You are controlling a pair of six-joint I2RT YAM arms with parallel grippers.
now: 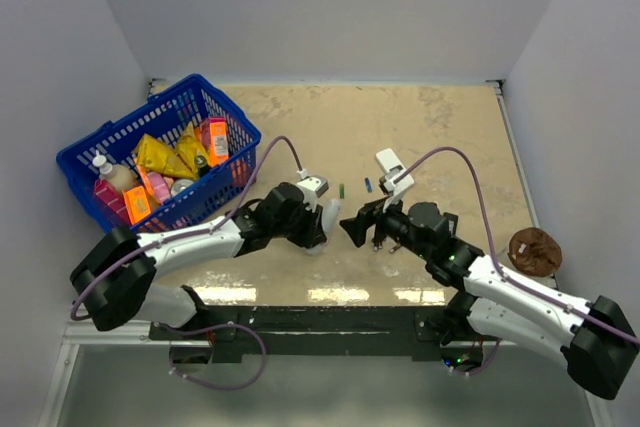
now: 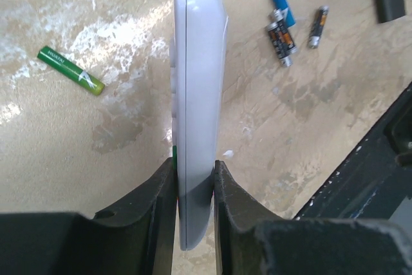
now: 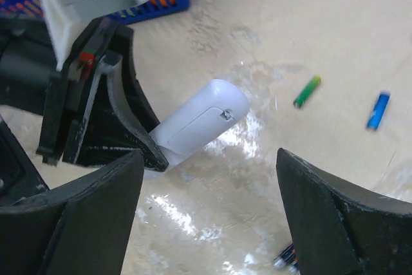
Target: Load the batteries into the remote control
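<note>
My left gripper is shut on a white remote control (image 2: 196,82), held on edge in the left wrist view. A green battery (image 2: 71,69) lies left of it, a blue battery (image 2: 280,1) and several black-and-silver batteries (image 2: 317,27) to its upper right. My right gripper (image 1: 360,225) stands open just right of the remote, with nothing between its fingers; in the right wrist view the remote sits beyond its fingers.
A blue basket (image 1: 105,132) full of goods fills the back left. A white object (image 1: 388,159) lies behind the right arm. A brown round item (image 1: 535,252) is at the far right. The back middle is clear.
</note>
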